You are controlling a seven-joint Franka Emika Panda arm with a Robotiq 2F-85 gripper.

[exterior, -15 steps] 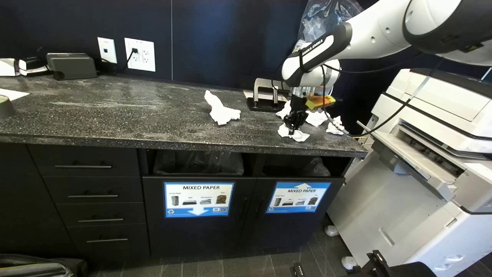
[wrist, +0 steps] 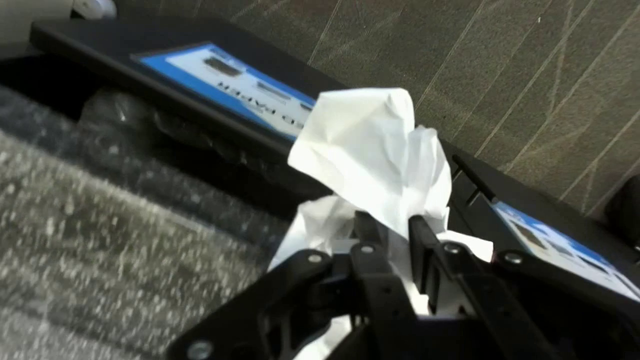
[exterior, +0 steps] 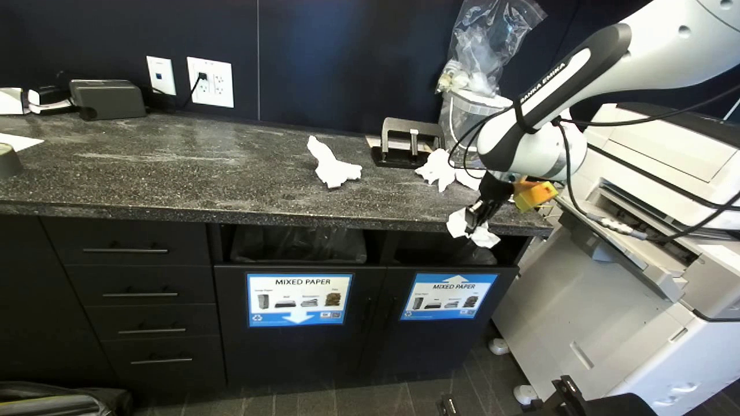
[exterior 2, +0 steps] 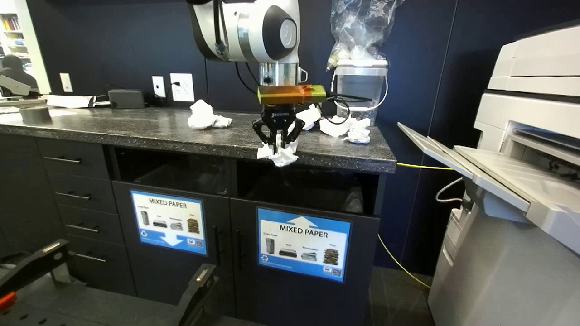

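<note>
My gripper (exterior 2: 279, 147) is shut on a crumpled white paper (wrist: 366, 153), which bunches up between and around its fingers. In exterior view 1 this held paper (exterior: 484, 238) hangs at the counter's front edge, above the right-hand bin opening. Below it, a clear bag liner (exterior 2: 354, 198) shows inside the right cabinet (exterior 2: 304, 200). Other crumpled papers lie on the counter: one stands alone (exterior: 334, 166) left of the hole punch, and more white paper (exterior 2: 359, 131) rests toward the right end, partly hidden by the arm in exterior view 1.
The dark speckled counter (exterior: 208, 173) is mostly clear on its left. A hole punch (exterior: 409, 142) and a clear bucket (exterior 2: 361, 87) with a plastic bag stand at the back. The printer (exterior: 610, 277) is to the right. A left bin opening (exterior: 298, 244) sits beside the right one.
The arm has moved toward the front and right with the paper in its gripper. Paper that was over the counter top is now out at the front edge.
</note>
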